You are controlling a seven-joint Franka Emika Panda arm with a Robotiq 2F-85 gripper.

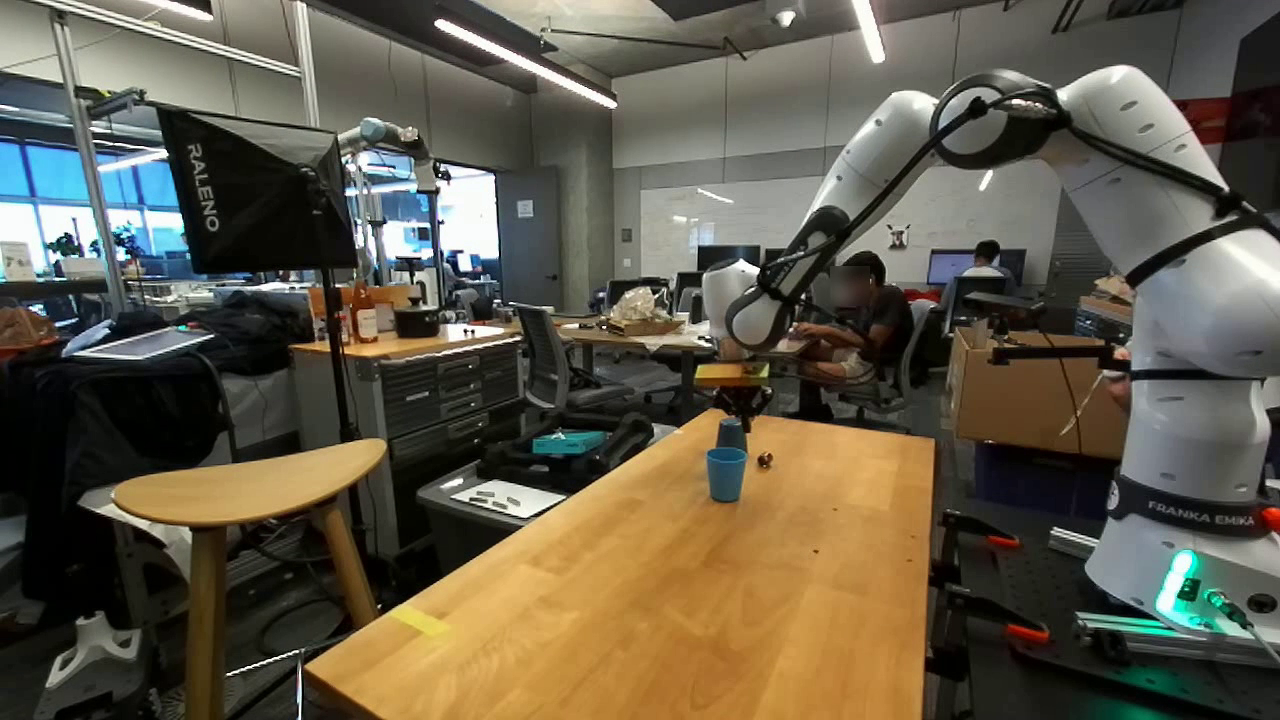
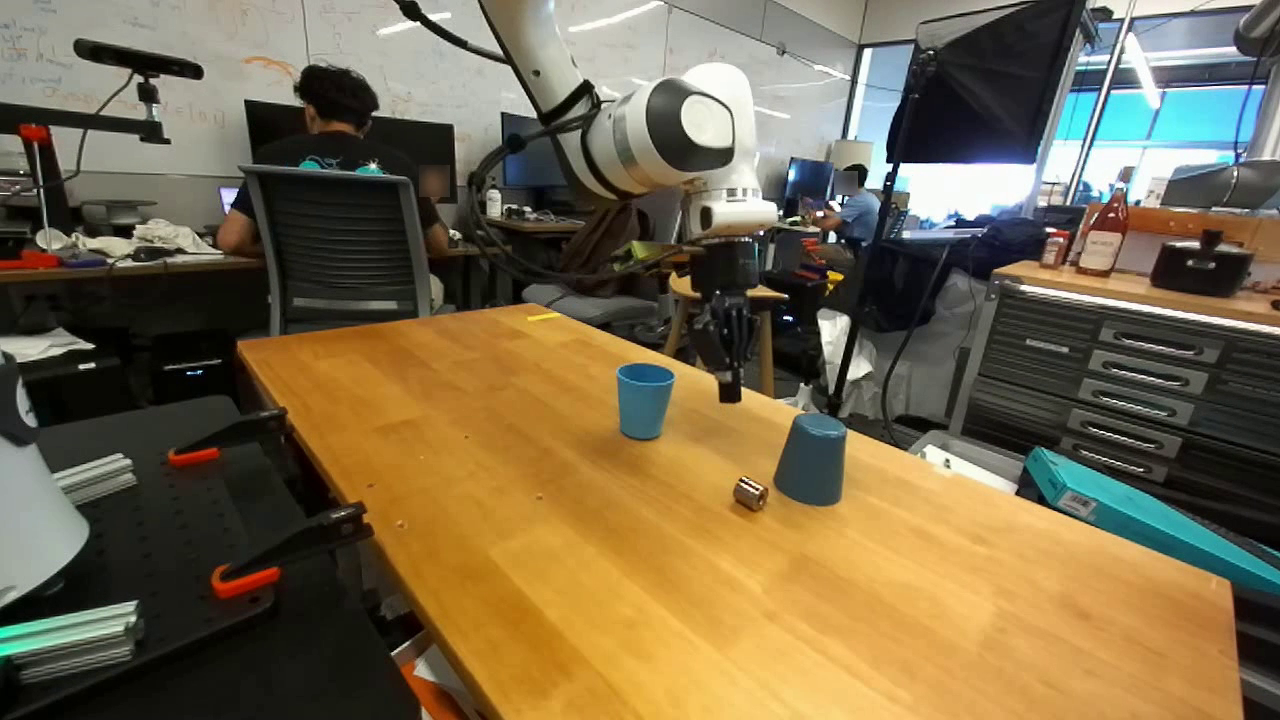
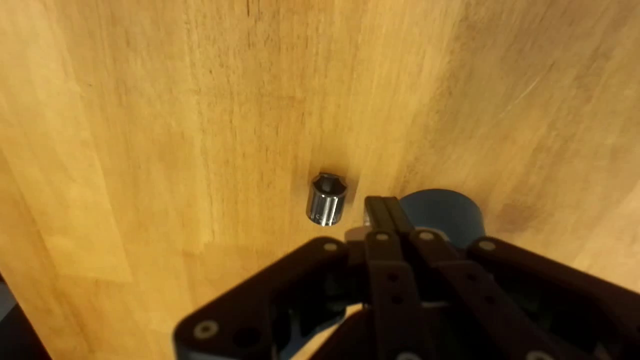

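Observation:
A small shiny metal socket [image 3: 327,204] lies on its side on the wooden table, left of my fingertips in the wrist view. Exterior view 2 has the same socket [image 2: 750,493] beside an upside-down dark blue cup [image 2: 811,460]. My gripper is shut, its fingers pressed together with nothing between them. It hangs above the table, clear of the socket, and partly covers the dark blue cup [image 3: 450,213] in the wrist view. A lighter blue cup [image 2: 644,402] stands upright nearby, also seen in exterior view 1 as the front cup [image 1: 725,475].
Bare wooden table [image 1: 672,600] stretches toward the front in exterior view 1. Black clamps [image 1: 996,612] grip its side near the arm's base. A stool [image 1: 246,486] and a grey bin [image 1: 480,510] stand off the table's left side.

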